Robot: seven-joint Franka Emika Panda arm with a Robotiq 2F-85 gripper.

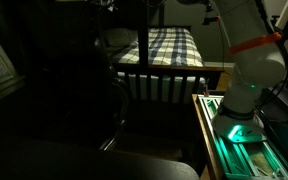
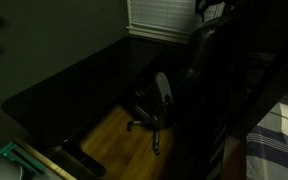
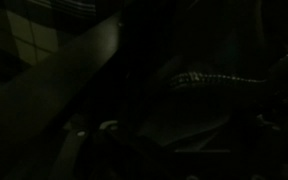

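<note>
My arm's white base and lower link rise at the right of exterior view 1, and the upper part leaves the top edge. Only a small part of my gripper seems to show at that edge, high above the dark floor. The wrist view is very dark. Dim shapes along its lower part look like my fingers, standing apart, with nothing clear between them. A dark curved object with a textured edge lies beyond; what it is, I cannot tell.
A long black table runs along the wall. An office chair stands beside it on the wooden floor. Behind a dark slatted rail lies plaid bedding. Blinds cover the window.
</note>
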